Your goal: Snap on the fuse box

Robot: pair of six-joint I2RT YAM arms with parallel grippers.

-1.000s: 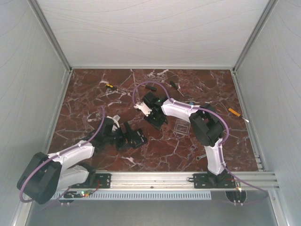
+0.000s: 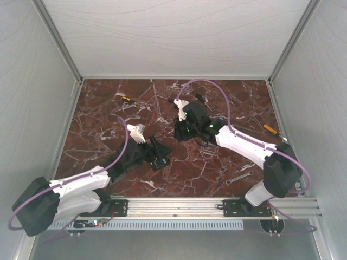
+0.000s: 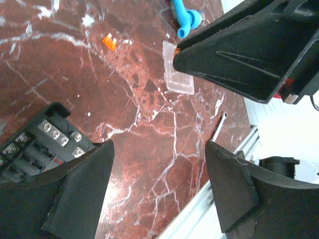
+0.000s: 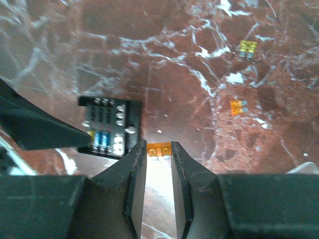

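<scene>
The black fuse box lies on the marble table, with blue and yellow fuses in some slots and others empty; it also shows at lower left in the left wrist view point(image 3: 37, 149). My right gripper, above and beside the box, is shut on an orange fuse. In the top view it is right of the box point(image 2: 179, 130). My left gripper hovers by the box with fingers apart and nothing visible between them.
An orange fuse point(image 4: 237, 107) and a yellow fuse point(image 4: 247, 48) lie loose. A clear tray point(image 3: 177, 79), a blue object point(image 3: 184, 20), a wrench point(image 2: 239, 177) and screwdrivers point(image 2: 271, 130) lie around the table.
My right arm has risen and swung out, its elbow moving rightward and its gripper shifting slightly toward the middle right. My left arm has shifted slightly up and right.
</scene>
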